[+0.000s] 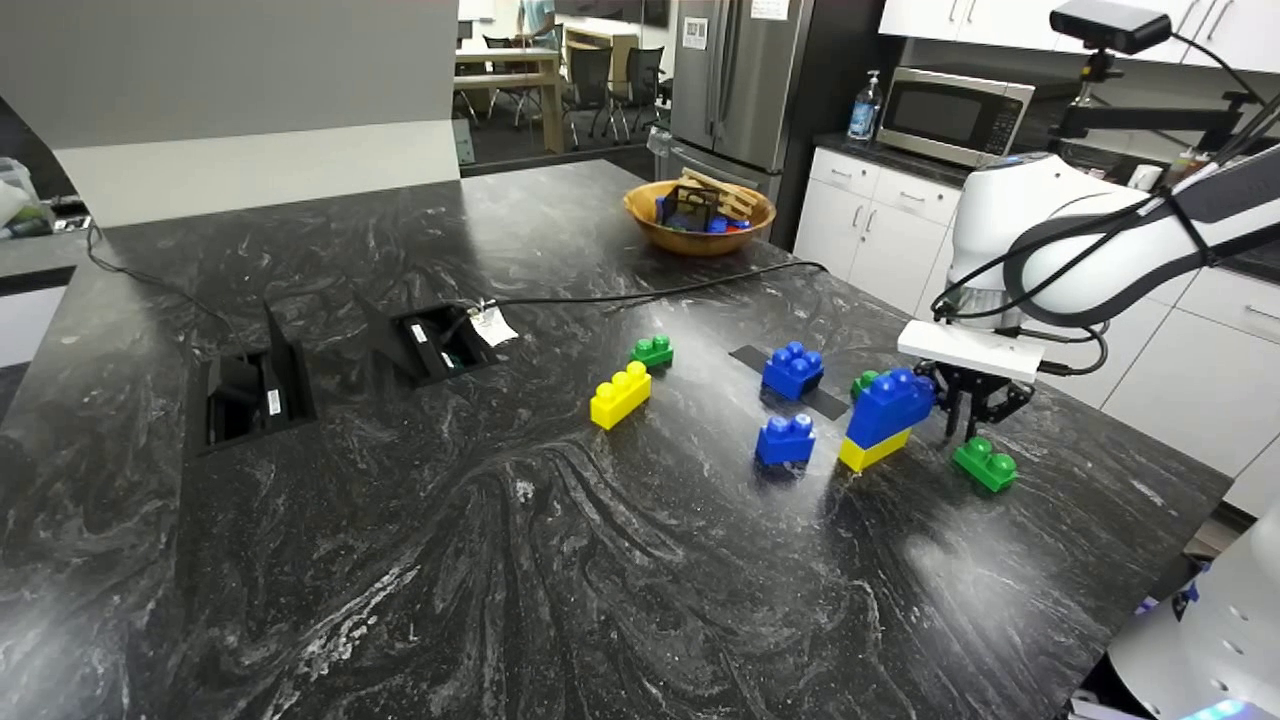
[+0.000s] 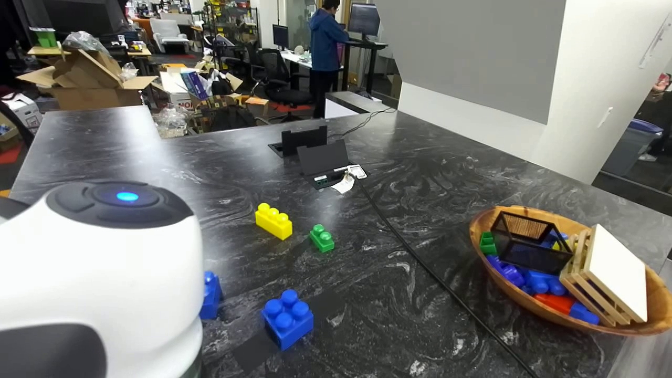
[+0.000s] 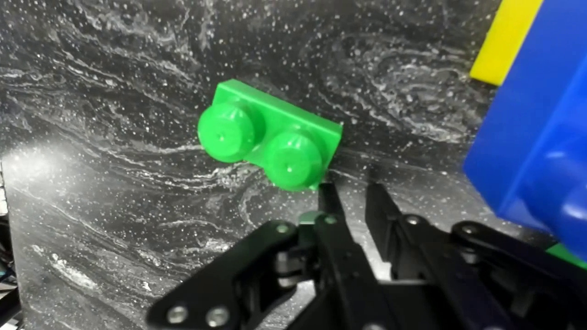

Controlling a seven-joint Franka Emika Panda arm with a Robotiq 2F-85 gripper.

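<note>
My gripper points down close to the table, its two fingers a narrow gap apart with only tabletop showing between them. In the wrist view a green two-stud block lies studs up just beyond the left fingertip; whether they touch I cannot tell. Exterior view 1 shows the gripper between that green block and a stack of a blue block on a yellow block. The white arm hides the gripper in exterior view 2.
Two blue blocks stand left of the stack, and another green piece peeks from behind it. Farther left are a yellow block and a small green block. A wooden bowl holds assorted pieces. The near tabletop is clear.
</note>
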